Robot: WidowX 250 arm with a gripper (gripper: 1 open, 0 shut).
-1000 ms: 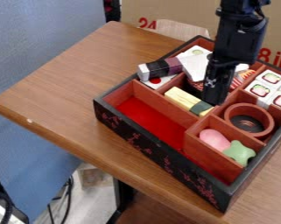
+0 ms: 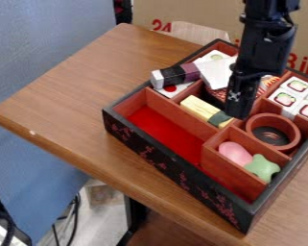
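Observation:
My black gripper [image 2: 237, 101] hangs over the middle of a dark box [image 2: 169, 163] with red dividers, its tips down among the items behind a yellow block [image 2: 198, 108]; whether it holds anything is hard to tell. Red-and-white striped pieces lie partly hidden behind it. At the back left are white items [image 2: 214, 67] and a dark grey-and-pink block [image 2: 173, 76]. On the right are white tiles [image 2: 292, 94] and a round brown ring [image 2: 272, 125]. A pink oval [image 2: 233, 152] and a green star [image 2: 261, 167] share the front right compartment. The front left compartment has a bare red floor.
The box stands on a wooden table [image 2: 73, 91], which is clear on the left. A cardboard sheet [image 2: 182, 19] stands behind. Blue fabric and cables are beside and below the table.
My gripper has shifted very slightly within the same spot over the box; the items look unchanged.

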